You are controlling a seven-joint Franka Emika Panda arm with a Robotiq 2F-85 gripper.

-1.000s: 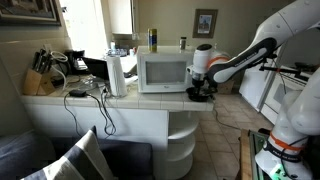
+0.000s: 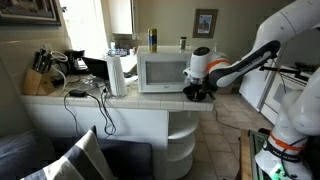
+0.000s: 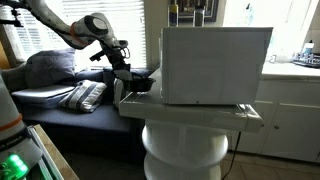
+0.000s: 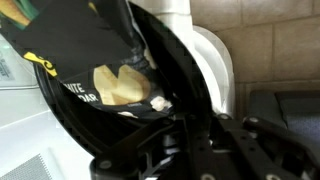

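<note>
A black bowl (image 4: 174, 50) fills much of the wrist view, a dark packet with pale lettering (image 4: 108, 72) lying inside it. My gripper is shut on the near rim of this bowl; its dark fingers blend with the black wall, so the exact contact is hard to make out. In exterior view 2 the bowl (image 3: 143, 84) is at the counter's end beside the microwave, with my gripper (image 3: 123, 76) at its left side. Exterior view 1 shows the gripper (image 2: 194, 88) reaching down at the right end of the counter.
The white microwave (image 2: 163, 72) stands close beside the bowl, bottles on its top. Below the counter end are rounded white shelves (image 2: 181, 146). A dark sofa (image 2: 120, 158) lies in front, and tiled floor (image 2: 215, 150) is open to the right.
The arm has shifted slightly to the left and down in exterior view 1, its gripper still at the bowl. Other things look unmoved.
</note>
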